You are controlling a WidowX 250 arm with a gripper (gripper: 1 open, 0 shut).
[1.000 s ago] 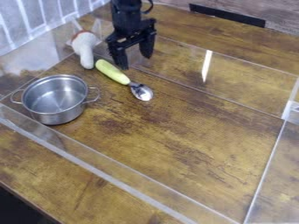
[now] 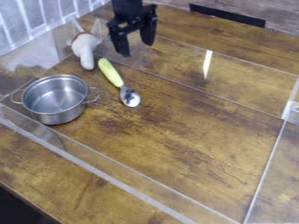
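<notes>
My black gripper (image 2: pixel 132 39) hangs at the top centre of the camera view, open, its fingers apart and raised above the yellow-green corn-like object (image 2: pixel 110 72). That object is the handle of a metal spoon (image 2: pixel 128 94), its bowl toward the viewer. A steel pot (image 2: pixel 56 98) with two side handles sits at the left. A white plush-like toy (image 2: pixel 84 48) lies at the upper left, to the left of the gripper.
The wooden table (image 2: pixel 187 149) is clear across the middle, right and front. Transparent barriers run along the left and right sides. A thin white upright strip (image 2: pixel 207 63) shows at the right rear.
My gripper has moved up and back, away from the spoon. The spoon has shifted slightly left over the last second, and has turned slightly.
</notes>
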